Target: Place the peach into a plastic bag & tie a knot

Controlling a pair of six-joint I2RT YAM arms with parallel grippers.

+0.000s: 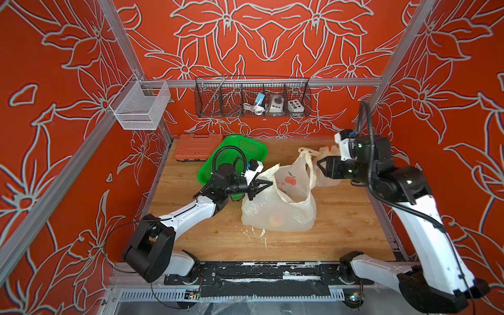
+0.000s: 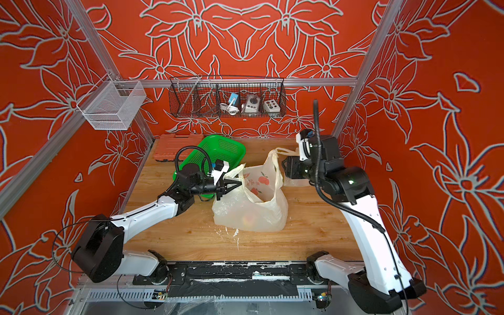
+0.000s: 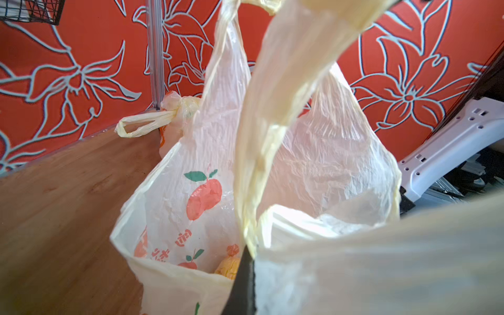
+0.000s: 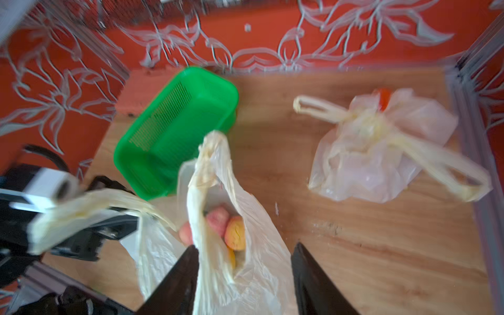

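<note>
A white plastic bag with printed red fruit stands on the table, its mouth gaping. My left gripper is shut on the bag's left rim; in the left wrist view the film gathers at its dark finger. Inside the bag lie a pink peach and a yellow-orange fruit, partly hidden by the film. Above and right of the mouth is my right gripper, open, its fingers apart. An upright bag handle shows ahead of that gap; whether the fingers touch it is unclear.
A second bag, gathered at its top with loose handles, lies at the back right. Behind the left gripper are an empty green basket and a red case. Wood is clear at the table's right front.
</note>
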